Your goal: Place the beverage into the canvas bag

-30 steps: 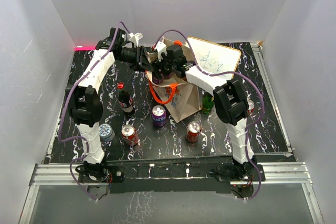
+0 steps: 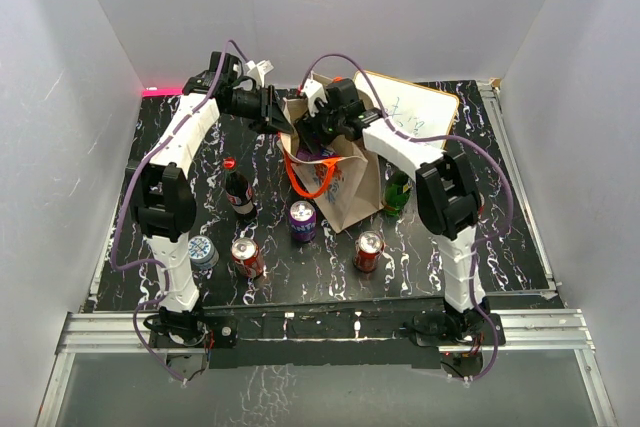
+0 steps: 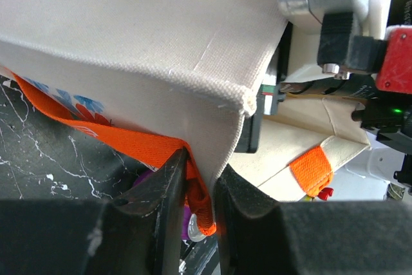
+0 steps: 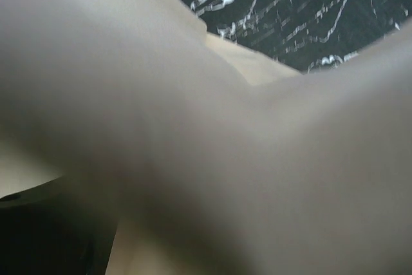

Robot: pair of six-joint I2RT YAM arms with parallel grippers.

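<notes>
The canvas bag [image 2: 345, 197] stands at the table's centre, orange handle hanging in front. My left gripper [image 2: 276, 125] is at its left rim; in the left wrist view its fingers [image 3: 141, 230] close round the rim and orange strap [image 3: 116, 136]. My right gripper [image 2: 318, 122] reaches down into the bag over a purple object; its fingertips are hidden, and the right wrist view is mostly blurred fabric [image 4: 225, 146]. A purple can [image 2: 302, 222] stands before the bag.
A cola bottle [image 2: 240, 192], red cans [image 2: 247, 257] [image 2: 368, 251] and a blue-lidded tin [image 2: 202, 252] stand in front and left. A green bottle [image 2: 396, 197] is right of the bag, a whiteboard [image 2: 420, 102] behind it.
My right arm has shifted slightly right and up inside the bag. The left arm is nearly still.
</notes>
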